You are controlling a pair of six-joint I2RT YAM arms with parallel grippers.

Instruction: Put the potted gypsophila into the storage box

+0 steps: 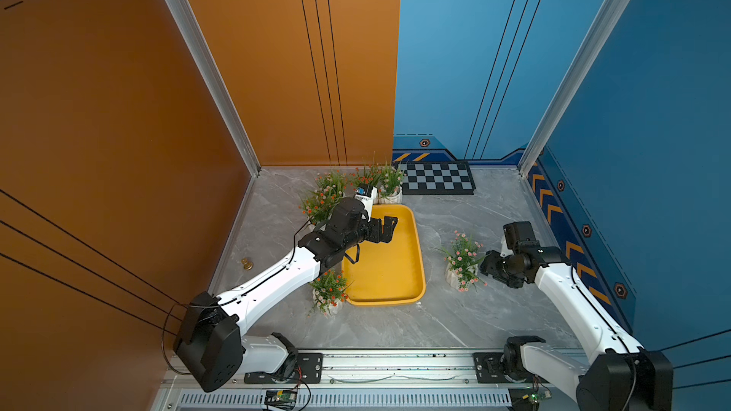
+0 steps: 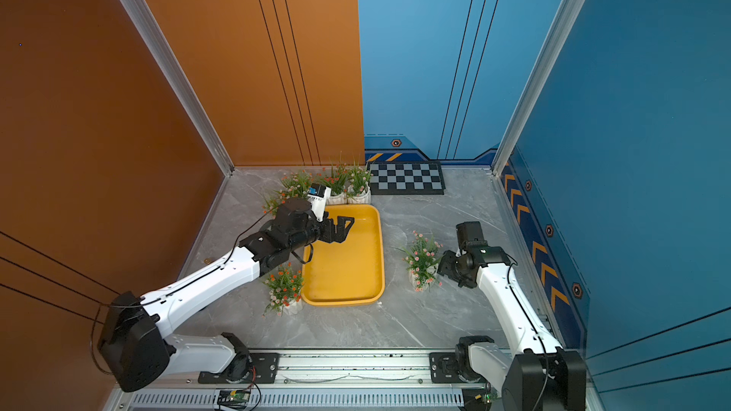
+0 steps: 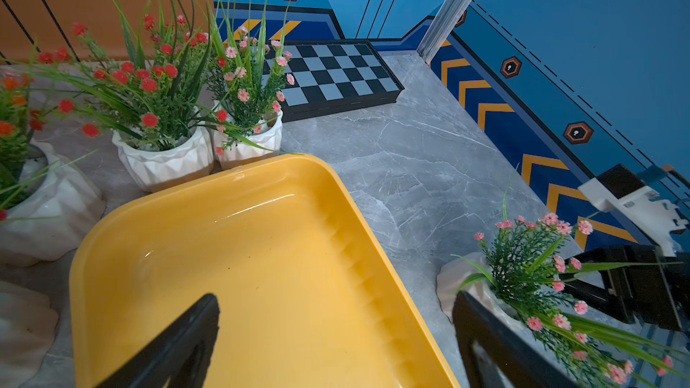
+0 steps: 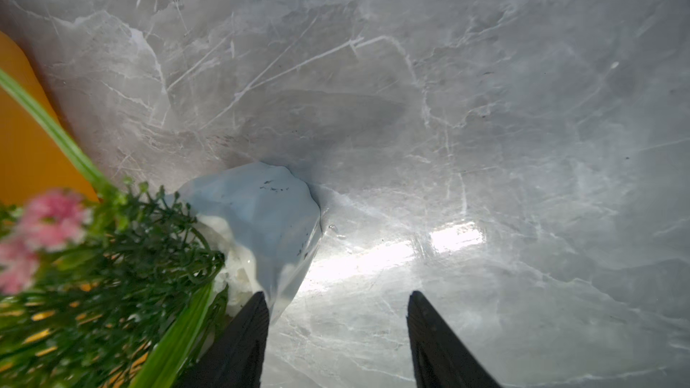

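Note:
A pink-flowered potted gypsophila [image 1: 461, 258] in a white pot stands right of the empty yellow storage box [image 2: 342, 293]. My right gripper is low beside it, fingers apart, with the pot's rim and foliage just ahead of the left finger and nothing held. My left gripper hangs open over the box with nothing between its fingers.
More white pots of red and pink flowers [image 3: 161, 151] stand behind the box and at its near left [image 1: 329, 289]. A checkered board [image 1: 435, 176] lies at the back. Table around the right plant is mostly clear.

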